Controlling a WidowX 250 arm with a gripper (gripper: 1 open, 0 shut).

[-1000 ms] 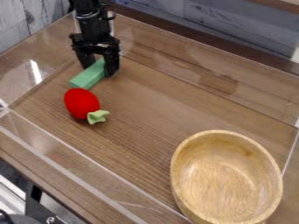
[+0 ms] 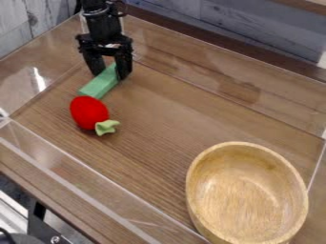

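Observation:
My black gripper (image 2: 106, 55) stands upright at the back left of the table, over the rear end of a green oblong object (image 2: 97, 88) lying diagonally on the wood. It is open, its fingers above or around that end; whether they touch it I cannot tell. A red round object (image 2: 88, 113) with a pale green piece (image 2: 107, 127) at its lower right lies just in front of the green object.
A large pale wooden bowl (image 2: 247, 191) fills the front right of the table (image 2: 192, 86). The middle and back right are clear. A grey wall edge runs along the far left.
My gripper has shifted a little right. The green object has shifted slightly right too; the red object and the bowl look unmoved.

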